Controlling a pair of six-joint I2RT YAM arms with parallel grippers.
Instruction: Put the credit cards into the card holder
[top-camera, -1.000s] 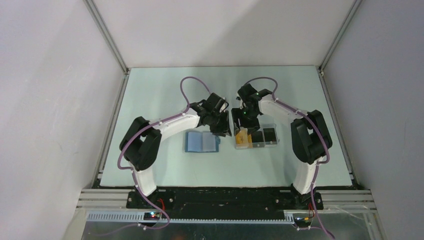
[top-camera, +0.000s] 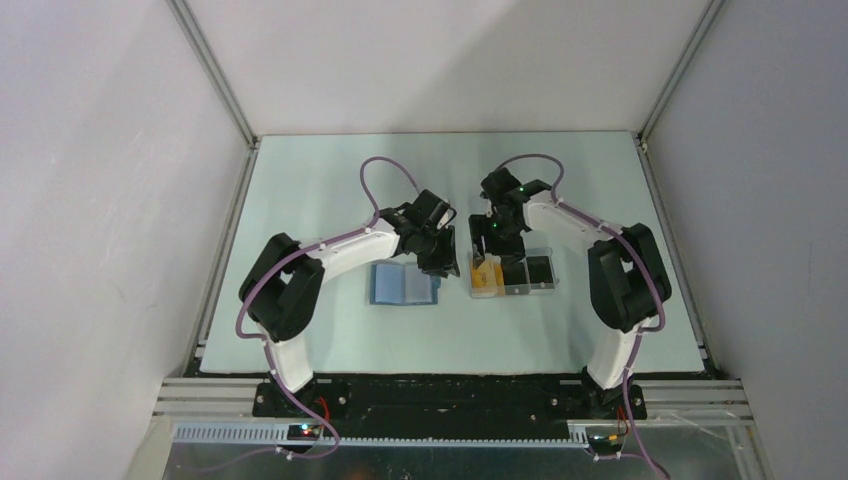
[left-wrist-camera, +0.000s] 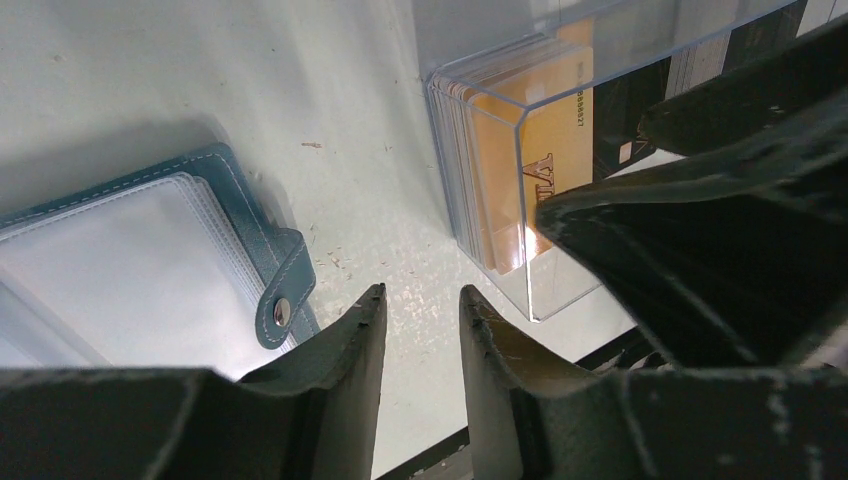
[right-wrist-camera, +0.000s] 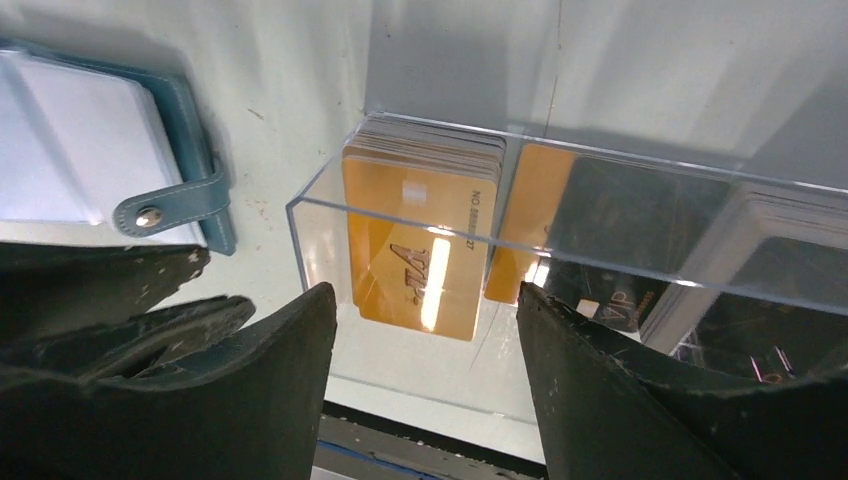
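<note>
Gold credit cards (right-wrist-camera: 415, 240) stand stacked at the left end of a clear box (top-camera: 484, 293), with dark cards (right-wrist-camera: 620, 215) further right in it. The card holder (top-camera: 403, 284), blue with white sleeves, lies left of the box; its snap strap (left-wrist-camera: 285, 290) shows in the left wrist view. Between holder and box, my left gripper is open with nothing between its fingers. My right gripper is over the box's gold-card end, its fingers apart and the gold stack visible between them; no card is seen gripped.
Both grippers are close together: the right one's dark fingers (left-wrist-camera: 690, 190) cross the left wrist view, over the box. Clear tabletop (top-camera: 440, 345) lies in front of holder and box.
The right gripper moved slightly right. My left arm has shifted only slightly. Holder and box stay in place.
</note>
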